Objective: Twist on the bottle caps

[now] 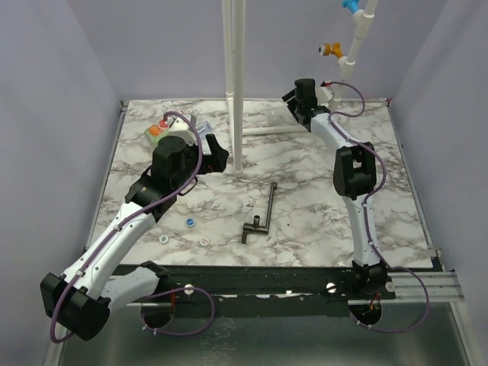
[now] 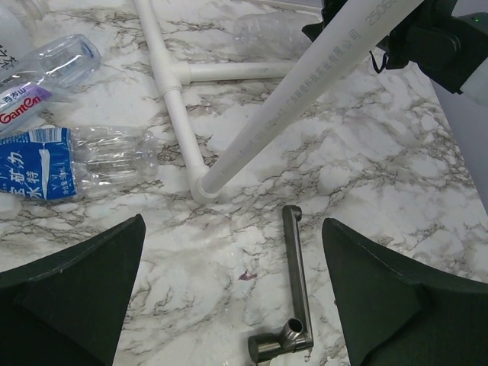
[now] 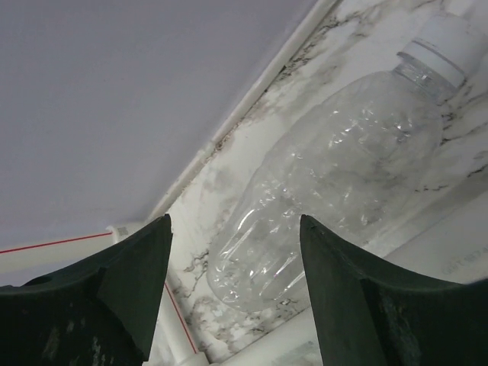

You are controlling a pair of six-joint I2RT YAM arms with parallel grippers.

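Note:
My left gripper [image 1: 212, 152] hangs open over the left-middle of the marble table; its wrist view shows a blue-labelled bottle [image 2: 107, 160] and another clear bottle [image 2: 65, 69] lying below. My right gripper [image 1: 292, 103] is open at the back right, above a clear capped bottle [image 3: 328, 168] lying between the pipe and back edge, in the right wrist view between and beyond its fingers. A blue cap [image 1: 190, 222] and white caps [image 1: 204, 242] lie at the front left.
White pipes [image 1: 238, 76] stand upright at the centre and back right, with a horizontal pipe [image 1: 267, 130] along the back. A metal fixture [image 1: 269, 206] lies centre front. The right side of the table is largely clear.

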